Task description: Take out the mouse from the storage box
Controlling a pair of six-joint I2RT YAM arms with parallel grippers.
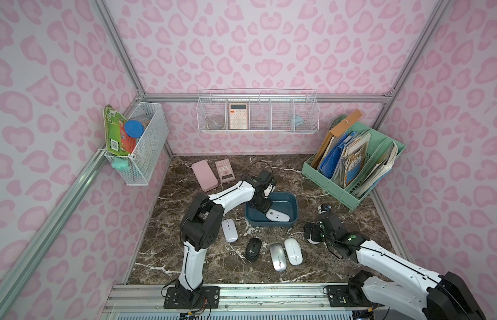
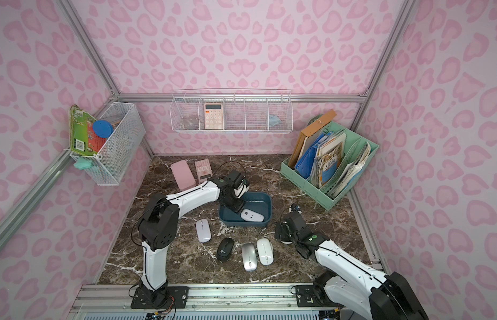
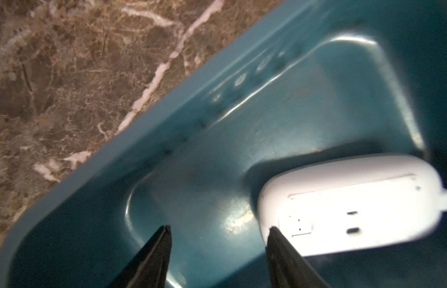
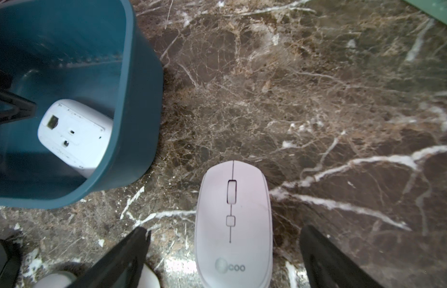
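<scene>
A white mouse (image 3: 353,196), underside up, lies in the teal storage box (image 1: 289,200), at its near right part. My left gripper is inside the box, fingers apart beside the mouse's end, with only box floor showing between them; whether they grip anything out of sight is unclear. My right gripper is open over a white mouse (image 4: 233,225) lying on the marble table right of the box, the mouse between its fingers.
Several mice (image 1: 277,256) lie along the front. A pink case (image 1: 204,175) and pink calculator (image 1: 225,169) sit at back left. A green file organizer (image 1: 328,186) fills the back right; wire baskets (image 1: 269,122) hang on the walls.
</scene>
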